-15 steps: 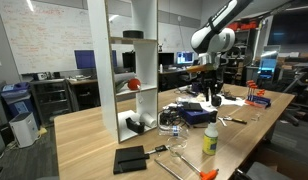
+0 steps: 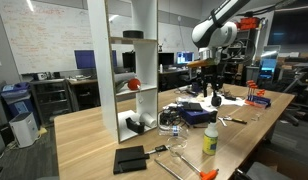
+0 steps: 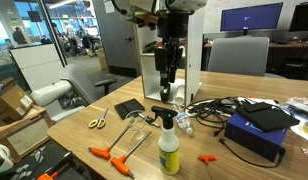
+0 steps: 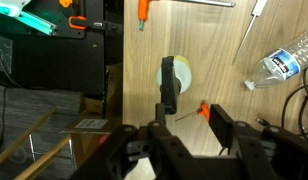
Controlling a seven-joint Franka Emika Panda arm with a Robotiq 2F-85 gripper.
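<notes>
A spray bottle with a yellow lower part (image 2: pixel 210 143) stands upright near the front of the table. It shows again as the yellow bottle (image 3: pixel 169 150) in the second exterior view, topped by a black spray head (image 3: pixel 165 112). From above, the wrist view shows that dark head (image 4: pixel 171 85) over the bottle's pale round body. My gripper is open, its two dark fingers apart along the lower edge of that view, with nothing held between them. In the second exterior view the gripper (image 3: pixel 166 72) hangs above the bottle, clear of it.
Orange-handled tools (image 3: pixel 119 160) lie beside the bottle, with scissors (image 3: pixel 98 123) farther left. A clear plastic bottle (image 4: pixel 279 66) lies at the wrist view's right. Cables and a blue box (image 3: pixel 256 135) crowd the table's right. A white shelf (image 2: pixel 124 65) rises behind.
Over the last second my arm has shifted slightly up and right in the first exterior view. The spray bottle and the other table items have stayed in place.
</notes>
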